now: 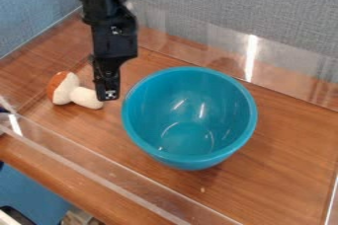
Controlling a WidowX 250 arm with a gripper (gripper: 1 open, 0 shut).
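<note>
A toy mushroom with an orange cap and white stem lies on its side on the wooden surface at the left. The black gripper points down just right of the mushroom's stem, low over the surface; whether its fingers touch the stem, or how wide they stand, is hard to tell. A large turquoise bowl stands to the right of the gripper, empty.
The wooden surface is clear to the right of and in front of the bowl. Clear panels edge it at back and front, with grey and blue padded walls beyond.
</note>
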